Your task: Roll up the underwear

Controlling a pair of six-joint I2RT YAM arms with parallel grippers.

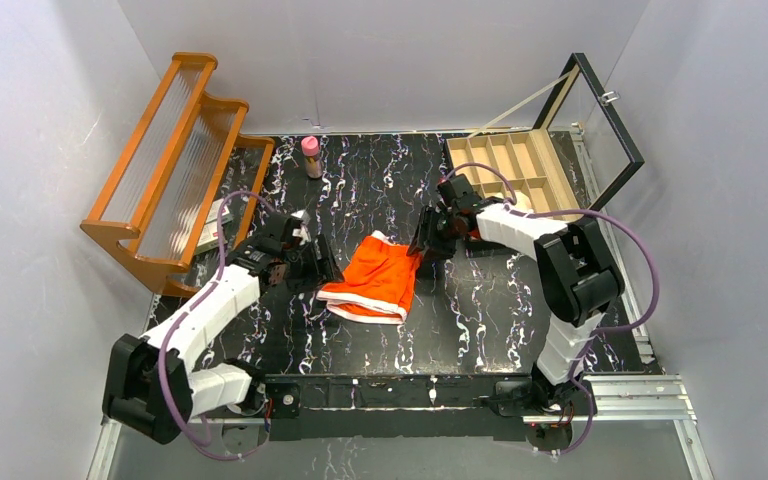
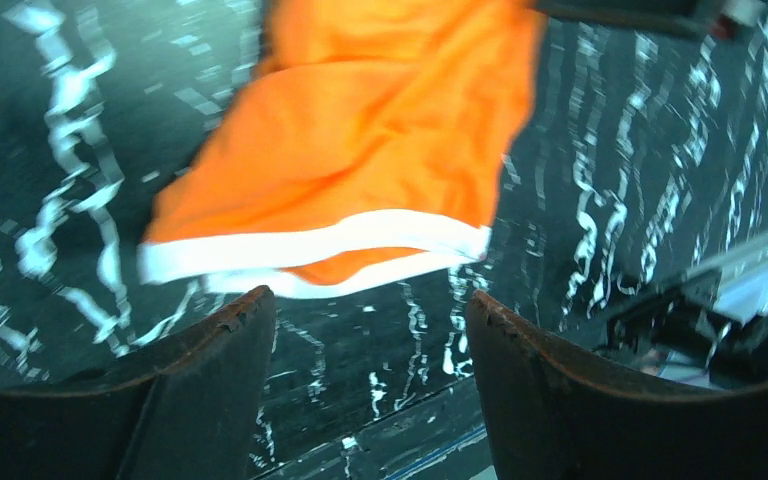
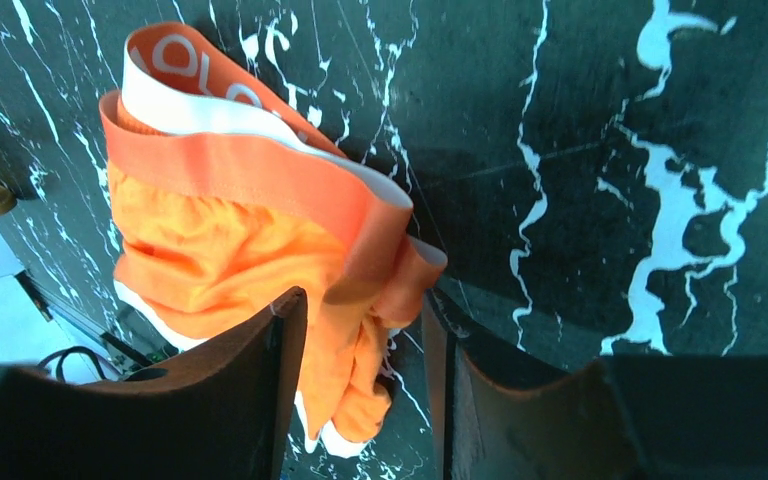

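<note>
The orange underwear (image 1: pixel 378 275) with white trim lies bunched on the black marbled table, between my two grippers. Its waistband (image 3: pixel 250 185) and a folded corner show in the right wrist view. My right gripper is over that corner, fingers apart, with orange cloth between and beyond them; whether they touch it I cannot tell. My left gripper is open by the white leg hems (image 2: pixel 330 240), with bare table between its fingertips. In the top view the left gripper (image 1: pixel 332 270) is close to the garment's left edge.
A compartment box (image 1: pixel 500 155) with its lid raised stands at the back right. Against the left wall is a wooden rack (image 1: pixel 175 165). A pink-capped bottle (image 1: pixel 311 160) stands at the back. Bare table lies right of the garment.
</note>
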